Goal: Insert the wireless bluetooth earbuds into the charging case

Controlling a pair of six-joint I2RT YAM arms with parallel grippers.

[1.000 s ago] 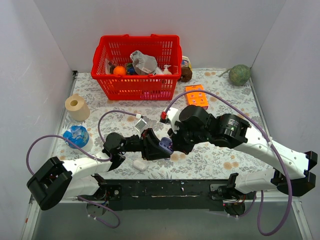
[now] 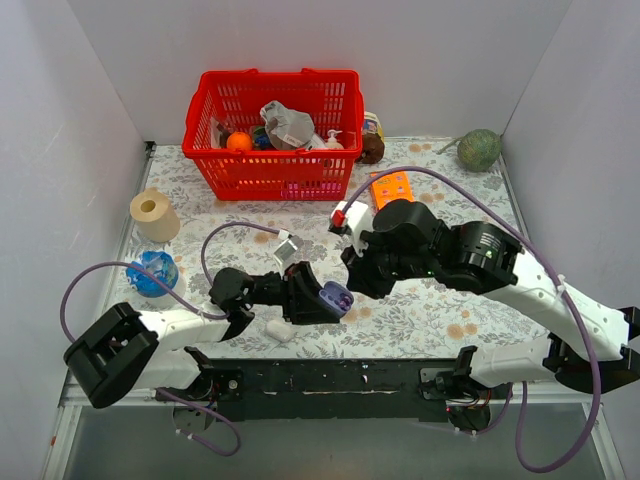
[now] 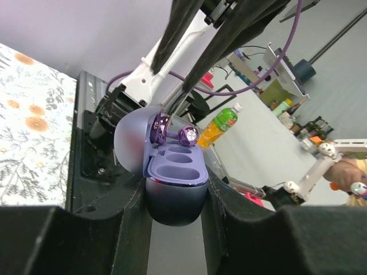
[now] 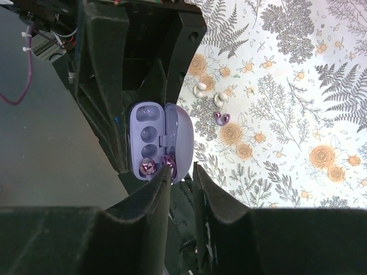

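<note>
My left gripper is shut on the lilac charging case (image 3: pixel 179 166), which it holds off the table with the lid up. Two shiny purple earbuds lie at one end of the case: one earbud (image 4: pixel 147 166) at the end of the row of hollows, the other earbud (image 4: pixel 170 162) by the lid. How deep they sit, I cannot tell. Several hollows are empty. My right gripper is open beside that end, its fingers parted with nothing visible between them. From above, the case (image 2: pixel 336 298) shows just left of the right gripper.
On the flowered cloth lie two white earbuds (image 4: pixel 220 99) and a purple piece (image 4: pixel 222 118). A white case (image 2: pixel 280 330) rests below the left gripper. Behind stand a red basket (image 2: pixel 275 190) and an orange block (image 2: pixel 391 189); a paper roll (image 2: pixel 154 215) is at left.
The right gripper has shifted right, away from the case, uncovering more of it from above. The left arm and the case have moved slightly to the right.
</note>
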